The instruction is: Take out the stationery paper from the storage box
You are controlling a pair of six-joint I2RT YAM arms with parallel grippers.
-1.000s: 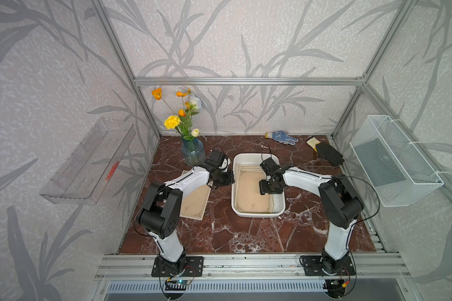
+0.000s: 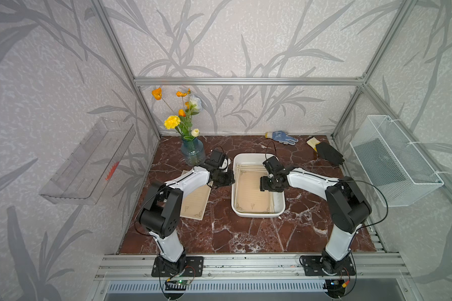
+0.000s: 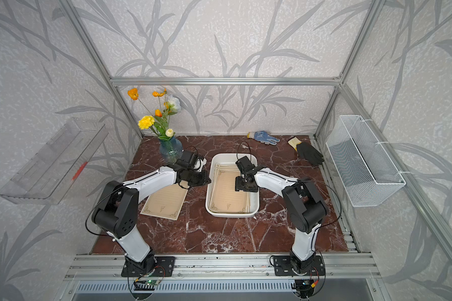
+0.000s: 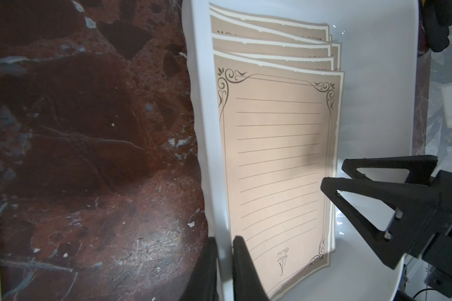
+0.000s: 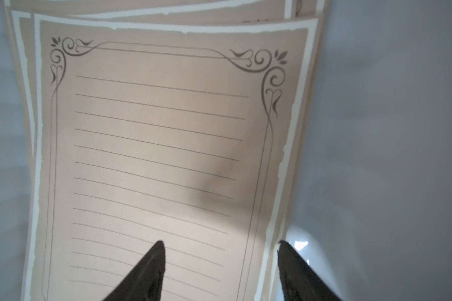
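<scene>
The white storage box stands mid-table, holding a loosely fanned stack of beige lined stationery paper with ornate corners. My left gripper is shut on the box's left rim, one finger on either side of the wall. Inside the box, my right gripper stands open above the paper's right edge. Its left finger is over the sheet and its right finger is just beyond the edge, with no paper visibly gripped. More beige paper lies on the table left of the box, partly under the left arm.
A blue glass vase of flowers stands behind the left arm. Gloves lie at the back. A wire basket hangs on the right wall and a clear bin on the left. Table in front of the box is clear.
The right arm has shifted slightly right and back over the box, its gripper rising a little in view. The left arm, box and papers look unmoved.
</scene>
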